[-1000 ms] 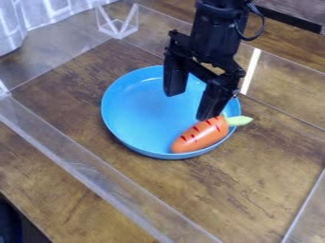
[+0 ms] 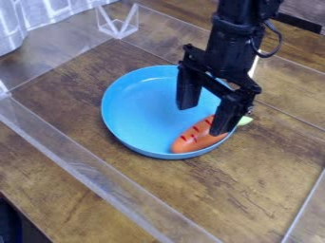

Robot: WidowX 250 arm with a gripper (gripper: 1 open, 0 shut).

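Note:
A blue round plate [image 2: 140, 114] rests on the wooden table, with an orange toy carrot [image 2: 195, 140] with a pale green top lying on its right side. My black gripper [image 2: 207, 106] hangs over the plate's right half, fingers open and spread, the right finger reaching down in front of the carrot's upper part and partly hiding it. Whether it touches the carrot cannot be told.
A clear plastic piece [image 2: 117, 24] stands at the back left. Clear plastic edging runs along the left and front left. Bare wood [image 2: 229, 199] fills the front and right of the table.
My gripper has moved downward, toward the carrot, and now covers more of it. The plate and carrot look unmoved.

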